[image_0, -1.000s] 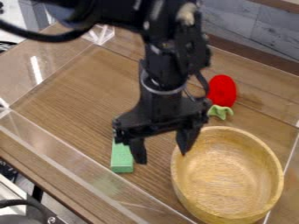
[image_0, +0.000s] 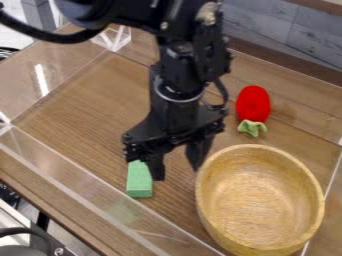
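Observation:
My gripper (image_0: 170, 153) hangs in the middle of the camera view, its two black fingers apart, one toward the green block and one toward the bowl's rim. A mint-green block (image_0: 139, 180) lies on the table just below the left finger. A large tan bowl (image_0: 259, 205) sits at the lower right. Nothing is between the fingers.
A red object (image_0: 254, 102) with a small light-green piece (image_0: 253, 129) beneath it lies at the back right. The wooden table (image_0: 74, 110) is clear on the left. A wall runs along the back, and dark cables hang at the lower-left edge.
My gripper has risen slightly and turned or tilted over the last second, staying above the green block and beside the bowl. The objects on the table have not visibly moved.

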